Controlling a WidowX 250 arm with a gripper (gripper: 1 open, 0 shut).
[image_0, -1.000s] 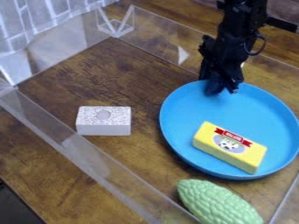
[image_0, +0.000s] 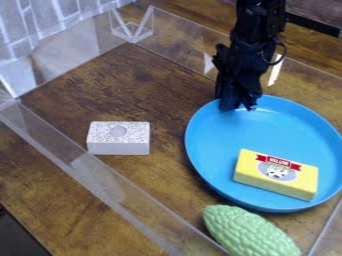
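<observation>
My black gripper (image_0: 235, 92) hangs over the back edge of the blue plate (image_0: 221, 150), pointing down; whether its fingers are apart or closed is too dark to tell. A yellow box (image_0: 274, 177) with a red label lies on the front part of the plate. A white speckled block (image_0: 119, 138) lies on the wooden surface left of the plate.
A green bumpy vegetable (image_0: 251, 232) lies in front of the plate. Clear plastic walls border the wooden work area (image_0: 100, 90). Bare wood spreads behind the white block.
The gripper has shifted a little to the left. The plate has moved slightly right, with the yellow box on it.
</observation>
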